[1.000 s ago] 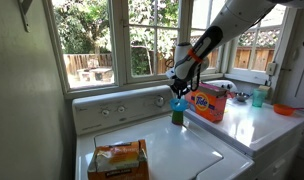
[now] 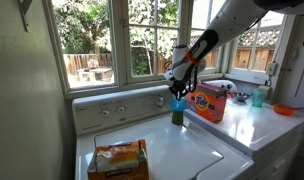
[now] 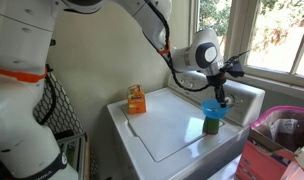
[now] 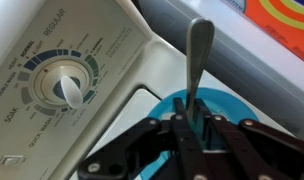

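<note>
A silver utensil, its rounded handle end (image 4: 200, 42) showing, stands up between the fingers of my gripper in the wrist view. The gripper is shut on it. Right below is a round blue dish (image 4: 230, 106), partly covered by the gripper; the utensil's lower end is hidden there. In both exterior views the blue dish (image 3: 214, 107) sits on top of a green container (image 3: 211, 127) on the white washer. My gripper (image 2: 178, 93) points down just over the dish (image 2: 178, 104).
On the washer's front left lies an orange box (image 2: 120, 160). An orange Tide box (image 2: 206, 101) stands close to the right of the dish, and an orange bowl (image 2: 284, 109) is farther right. The control panel with its dial (image 4: 64, 86) rises behind. The washer's middle is clear.
</note>
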